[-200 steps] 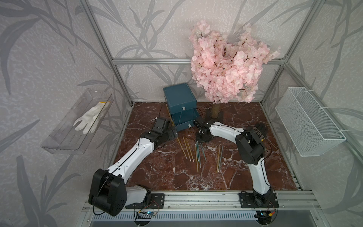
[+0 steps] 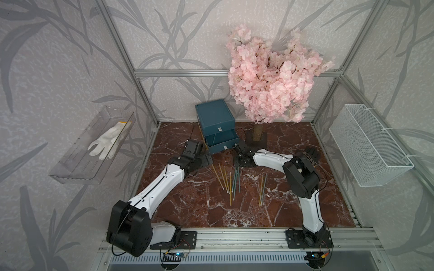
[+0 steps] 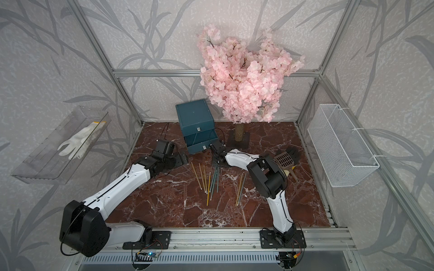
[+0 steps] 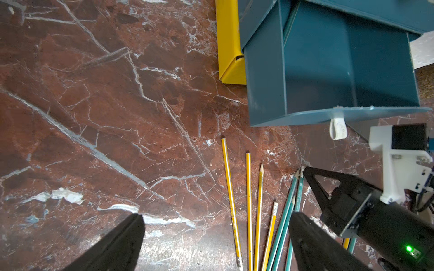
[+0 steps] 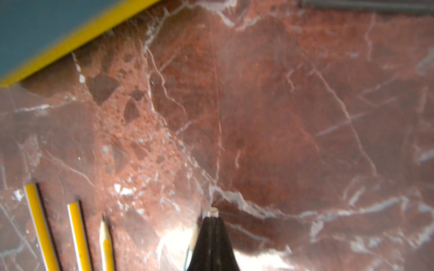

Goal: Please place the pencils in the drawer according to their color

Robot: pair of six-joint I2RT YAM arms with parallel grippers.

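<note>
The teal box (image 2: 216,116) stands at the back with its teal drawer (image 4: 312,58) pulled out. Yellow pencils (image 4: 228,194) and teal pencils (image 4: 284,216) lie in front of it. My left gripper is open over the table, left of the pencils, with nothing between its fingers. My right gripper is shut and low at the far ends of the teal pencils. In the right wrist view a small pale pencil end (image 5: 213,211) shows at its fingertips (image 5: 212,239); it is not gripped.
A yellow part (image 4: 230,45) sits beside the teal drawer. Another yellow and teal pencil pair (image 2: 261,189) lies to the right. The flower vase (image 2: 257,131) stands behind my right arm. The left and front of the table are clear.
The near ends of the teal pencils and one yellow pencil among them have swung left. My right gripper has shifted only slightly. Its fingers closed at the far end of a teal pencil but did not catch it. My left arm looks still.
</note>
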